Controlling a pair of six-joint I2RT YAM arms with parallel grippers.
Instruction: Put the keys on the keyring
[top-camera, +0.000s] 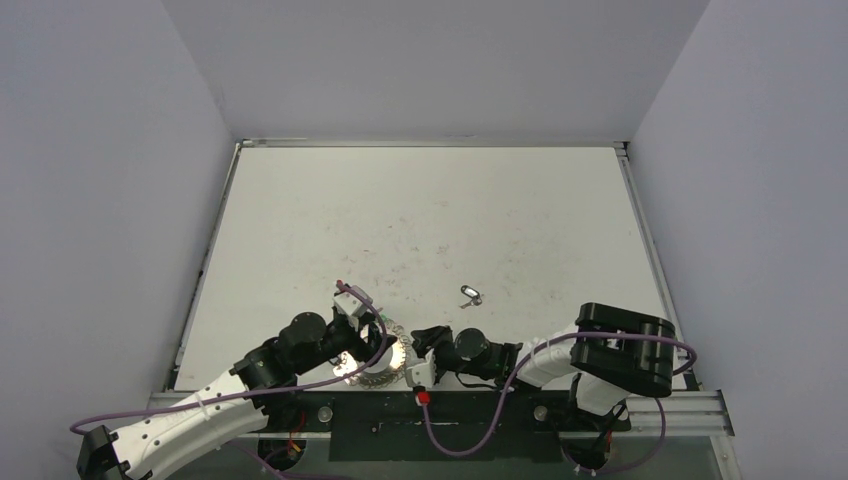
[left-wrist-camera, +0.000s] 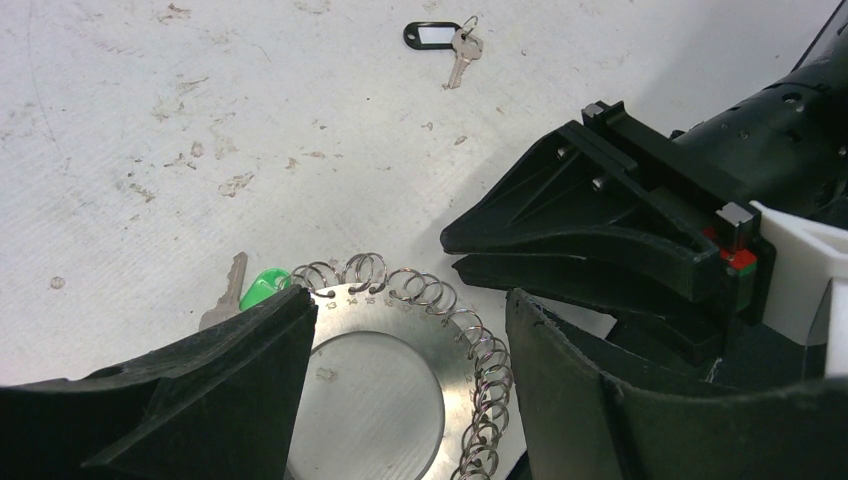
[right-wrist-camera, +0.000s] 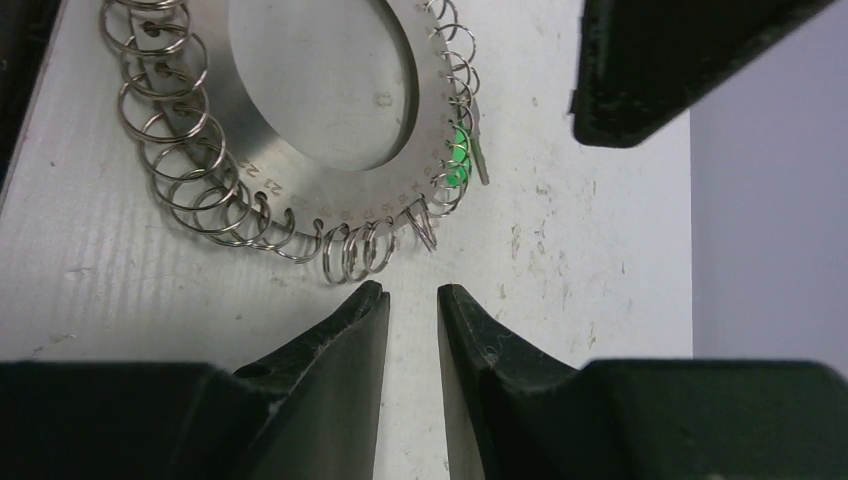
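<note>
The metal keyring plate (left-wrist-camera: 449, 376), edged with wire rings, lies at the table's front in all views. A key (left-wrist-camera: 232, 288) with a green tag (left-wrist-camera: 262, 289) lies beside its rim. My left gripper is part open above the plate, nothing visible between its fingers. My right gripper is part open just beside the rings, its fingertips slightly apart and empty. Farther back lies a second key (left-wrist-camera: 461, 63) with a black tag (left-wrist-camera: 430, 35).
The white table (top-camera: 420, 220) is clear behind these things. Walls stand at both sides and at the back. The two grippers are close together.
</note>
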